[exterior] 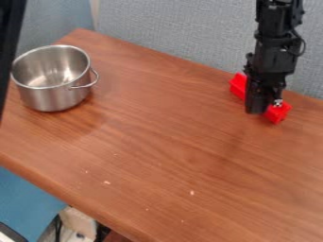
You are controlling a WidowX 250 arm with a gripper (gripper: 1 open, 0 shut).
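My black gripper (pixel 263 100) is lowered at the back right of the table, over a red block (pixel 278 112) that shows on both sides of it. The gripper body hides the block's middle, and I cannot tell whether the fingers are open or closed on it. A steel pot (pixel 52 95) with wire handles stands upright at the left side of the table, well away from the gripper.
The wooden table (pixel 151 170) is mostly clear in the middle and front, with small pale specks. A grey padded wall (pixel 177 28) runs behind it. A dark vertical bar is at the upper left edge, and cables show below the table's left edge.
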